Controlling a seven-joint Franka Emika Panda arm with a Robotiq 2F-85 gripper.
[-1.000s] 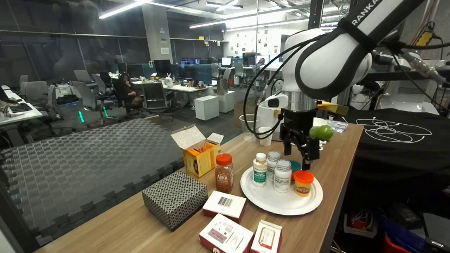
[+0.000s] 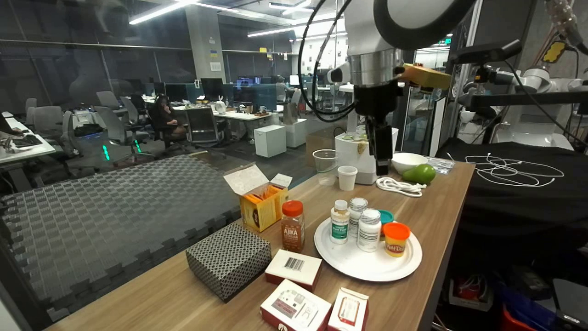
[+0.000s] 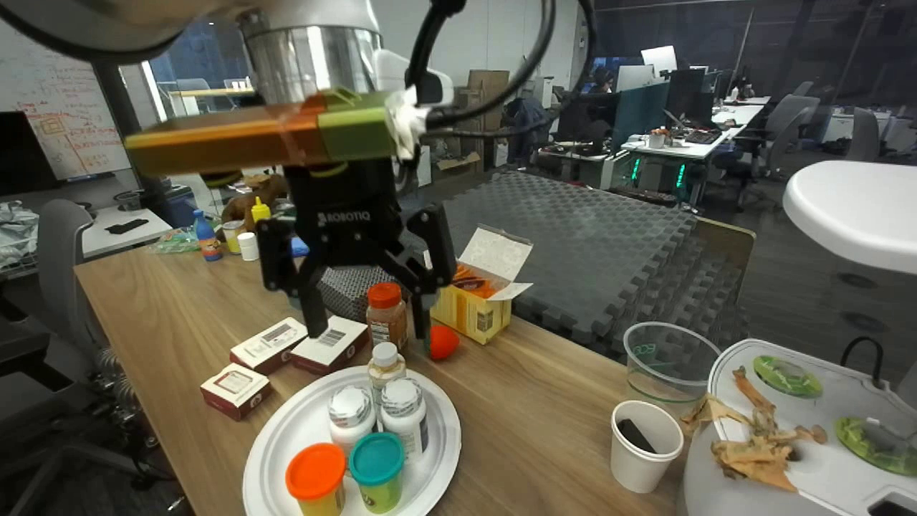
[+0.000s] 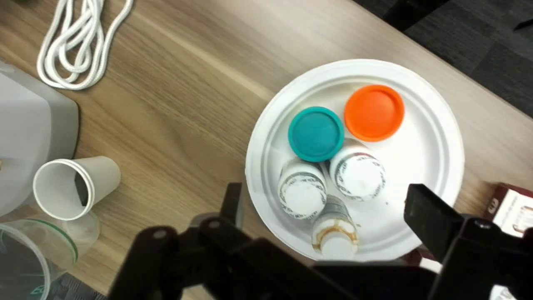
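Above the table my gripper [image 3: 369, 325] hangs pointing down, its fingers wide apart with nothing between them. The white plate [image 4: 424, 150] lies below it in the wrist view. On the plate stand an orange-lidded tub [image 2: 396, 240], a teal-lidded tub [image 3: 376, 471], two white bottles [image 4: 302, 195] [image 4: 358, 175] and a small bottle with a green label [image 2: 339, 223]. All of these stand upright, grouped close together. In the wrist view, the dark fingers [image 4: 232, 202] show at either side of the plate's near part, clear of the bottles.
Red-and-white boxes [image 2: 293, 268], a patterned box [image 2: 229, 259], a red-lidded jar [image 2: 293, 226] and an open yellow box [image 2: 263, 207] sit beside the plate. A paper cup [image 3: 645, 443], clear cup [image 3: 670, 361] and white cord [image 4: 77, 47] lie opposite. Bare wood separates cup and plate.
My gripper has risen well above the plate and shifted slightly left in exterior view 1; it was low over the teal and orange tubs. The things on the table look unmoved.
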